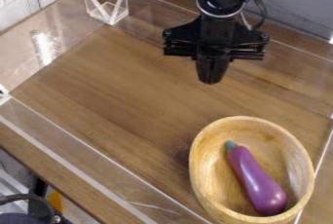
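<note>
My gripper (212,68) hangs over the upper middle of the wooden table, its fingers pointing down and close together, with nothing visible between them. A tan bowl (207,148) sits at the lower right, and a purple eggplant (260,182) with a green stem end lies inside it. The gripper is well apart from the bowl, above and behind it in the view.
A clear plastic V-shaped piece (111,9) stands at the back left. Clear plastic walls edge the left and back of the wooden table (104,101). The middle and left of the tabletop are clear.
</note>
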